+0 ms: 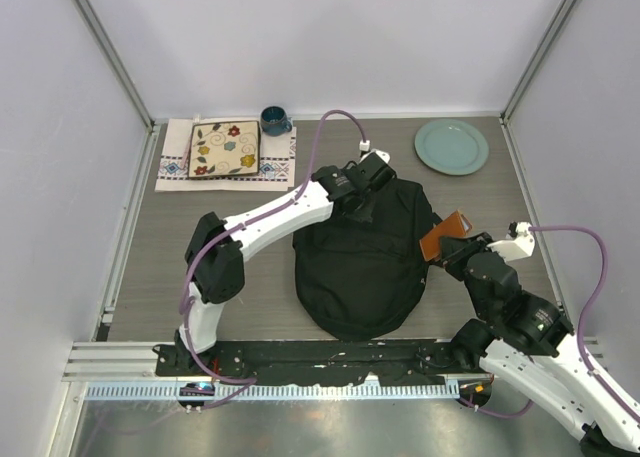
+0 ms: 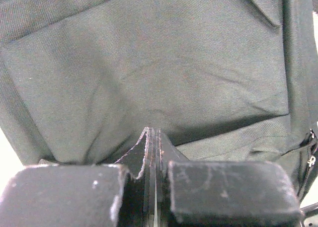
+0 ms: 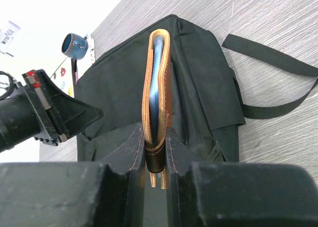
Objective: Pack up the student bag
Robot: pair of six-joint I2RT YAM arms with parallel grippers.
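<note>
A black bag (image 1: 355, 287) lies flat in the middle of the table, filling much of the left wrist view (image 2: 144, 63). My left gripper (image 1: 365, 207) is over the bag's upper part, shut with nothing visible between its fingertips. At the bag's right side, my right gripper (image 1: 448, 247) is shut on an orange-brown leather case (image 1: 440, 232), which stands upright between its fingers in the right wrist view (image 3: 148, 98), with something blue inside. The bag's strap (image 3: 268, 58) lies to the right.
A floral square item (image 1: 225, 147) lies on an embroidered cloth (image 1: 175, 182) at back left, beside a blue mug (image 1: 275, 119). A teal plate (image 1: 451, 145) is at back right. Bare table shows left of the bag.
</note>
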